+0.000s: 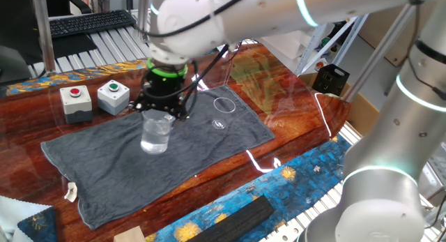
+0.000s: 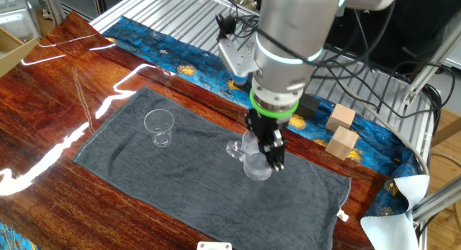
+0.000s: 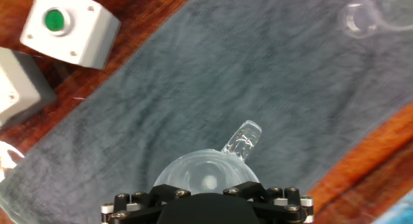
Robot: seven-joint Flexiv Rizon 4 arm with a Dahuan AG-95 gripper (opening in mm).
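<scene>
A clear glass mug (image 1: 155, 136) is upright beneath my gripper (image 1: 162, 113), which is shut on its upper part. In exterior view 2 the mug (image 2: 256, 163) shows its handle pointing left, with the gripper (image 2: 266, 138) over its right side. The wrist view shows the mug (image 3: 203, 169) between the fingers, its handle (image 3: 244, 140) angled up and right; the black gripper body hides its near part. Whether its base touches the grey towel (image 1: 118, 179) I cannot tell. A second clear glass (image 2: 160, 127), with a wide rim, stands apart on the towel.
Two button boxes, one with a red button (image 1: 77, 106) and one with a green button (image 1: 113, 97), sit at the towel's edge. Wooden blocks (image 2: 341, 142) lie on the blue cloth (image 2: 389, 153). Bare towel separates the mug from the second glass.
</scene>
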